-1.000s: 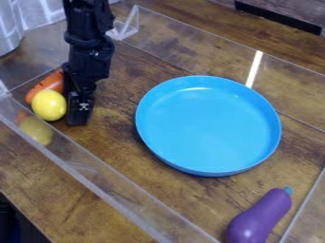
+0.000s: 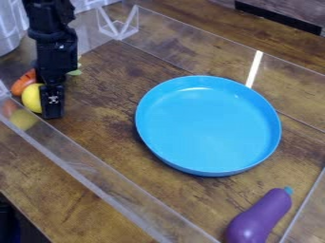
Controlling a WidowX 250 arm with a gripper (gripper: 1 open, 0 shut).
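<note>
My black gripper [image 2: 46,90] is low at the left edge, over a yellow object [image 2: 32,99] that is partly hidden behind it. An orange carrot-like object [image 2: 25,82] lies just behind the yellow one, also partly covered. Whether the fingers are open or shut on anything is unclear. A blue plate [image 2: 207,123] lies to the right.
A purple toy eggplant [image 2: 260,217] lies at the lower right. Clear plastic walls edge the wooden table [image 2: 140,190]. The table between gripper and plate is clear.
My gripper has moved left, from right of the yellow object to over it, now covering much of it and the orange object.
</note>
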